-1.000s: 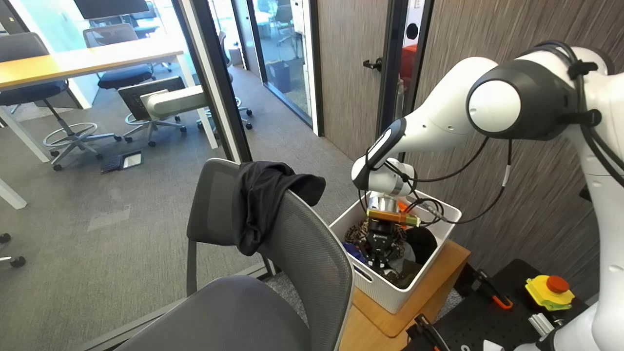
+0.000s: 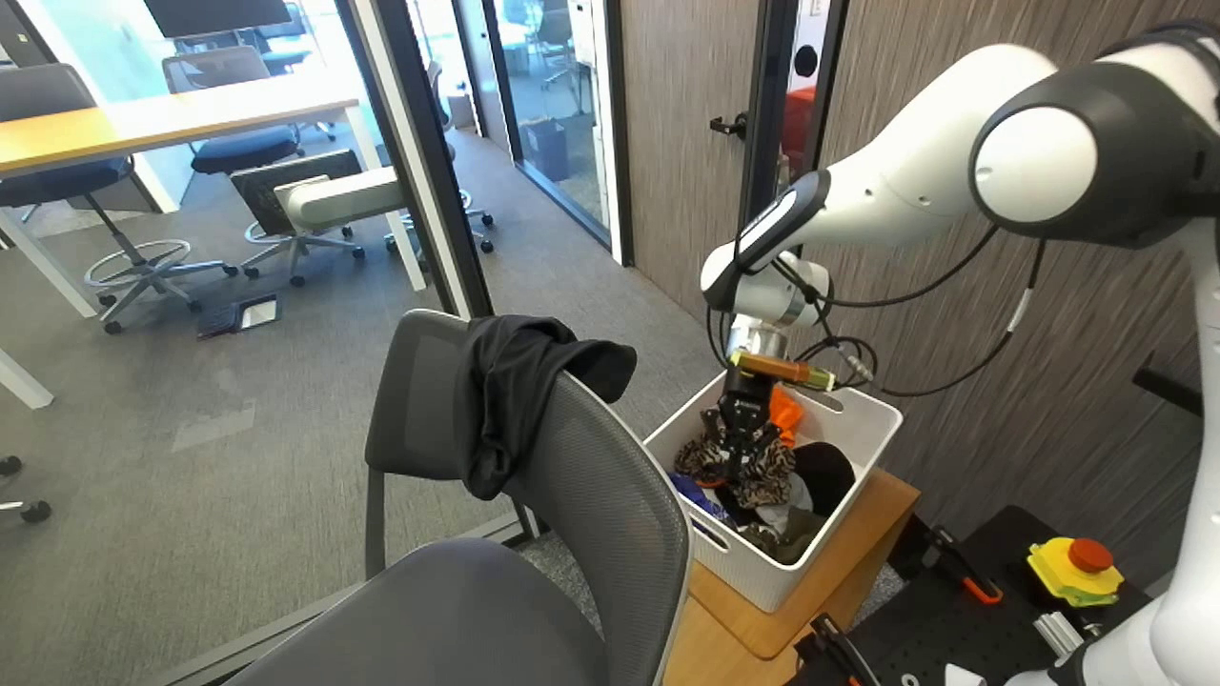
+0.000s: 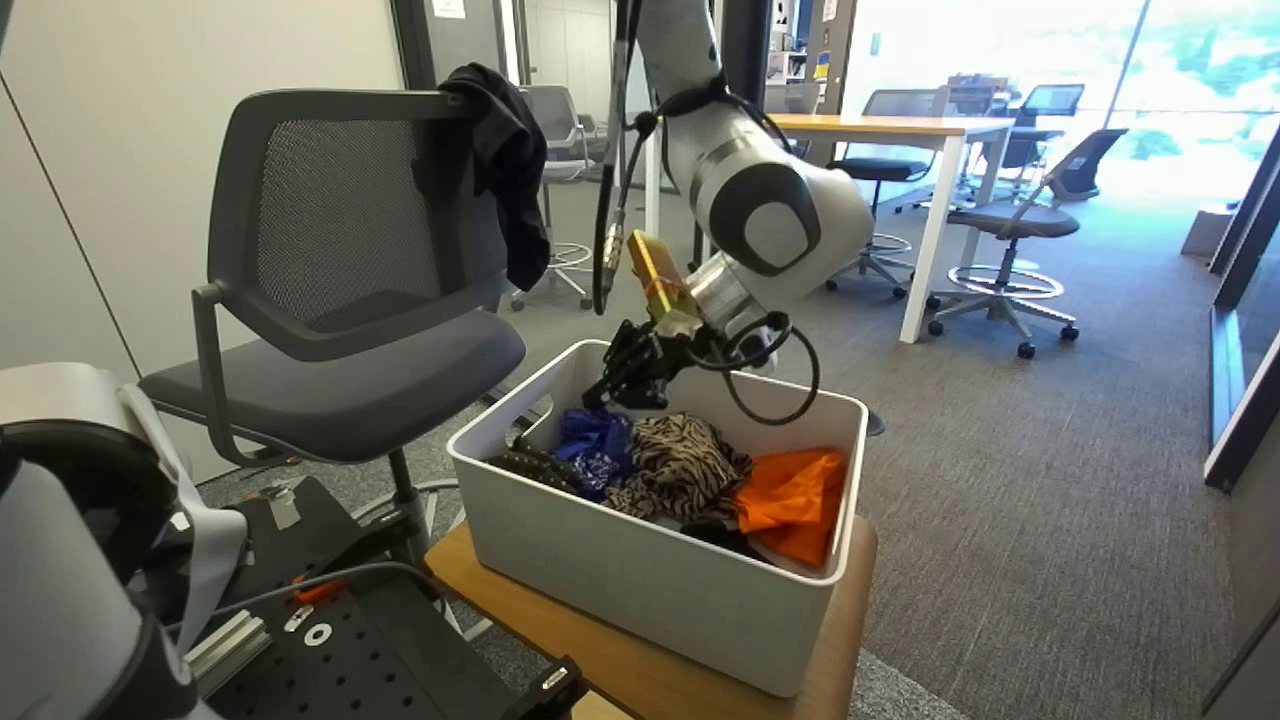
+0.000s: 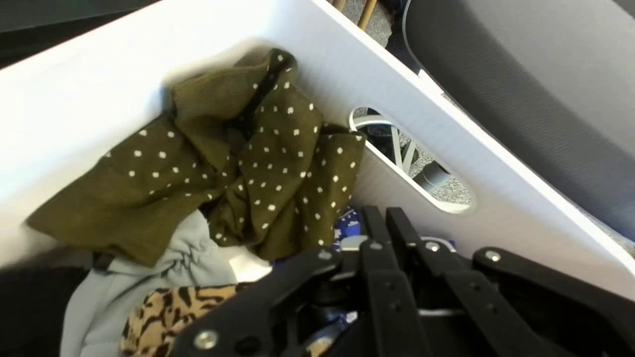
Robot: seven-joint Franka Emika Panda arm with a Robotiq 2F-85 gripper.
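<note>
My gripper points down into a white box of crumpled cloths. Its black fingers are close together, and I cannot make out anything between them. In the second exterior view the gripper is over the box's chair side, above a blue patterned cloth. An olive cloth with white dots lies against the box wall in the wrist view, apart from the fingertips. Grey cloth and leopard-print cloth are beside it. A zebra-like printed cloth and an orange cloth fill the rest.
The box stands on a wooden stool. Close to one side is a grey chair with a black garment over its back. A black perforated table with tools lies on the robot's side.
My gripper has risen from deeper among the cloths, and the upper arm has lifted with it. The box and chair have stayed where they were.
</note>
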